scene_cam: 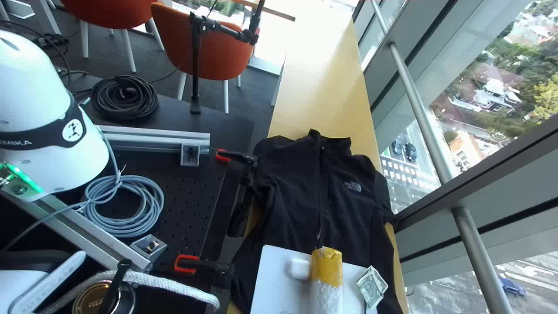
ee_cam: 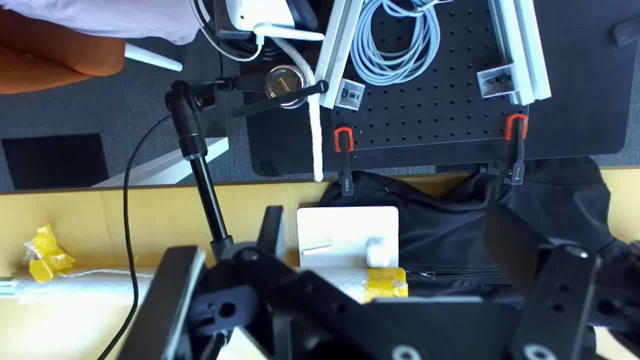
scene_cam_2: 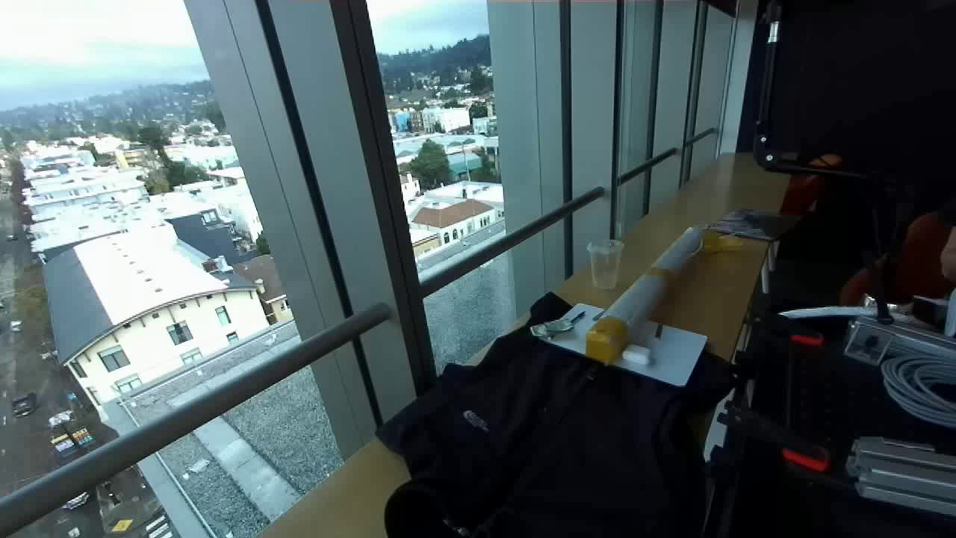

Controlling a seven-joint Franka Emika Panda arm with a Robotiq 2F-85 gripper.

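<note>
In the wrist view my gripper stands wide open, with nothing between its fingers. It hangs over a white board point(ee_cam: 348, 223) that lies on a black zip jacket point(scene_cam: 293, 201). A white block point(scene_cam: 298, 268), maybe an eraser, rests on the board beside a long wrapped tube point(scene_cam_2: 641, 300) with yellow tape at its end. At the board's other side lies a banknote point(scene_cam: 372, 287). A thin pen-like item point(ee_cam: 316, 248) is also on the board. The gripper's body hides part of the tube and jacket in the wrist view.
A clear plastic cup point(scene_cam_2: 605, 264) stands on the wooden ledge point(scene_cam: 321, 78) near the window rail point(scene_cam_2: 511, 242). Red-tipped clamps point(scene_cam: 186, 264) line the black table edge. A black stand point(ee_cam: 204, 186) and its cable rise beside the board. The far ledge is mostly bare.
</note>
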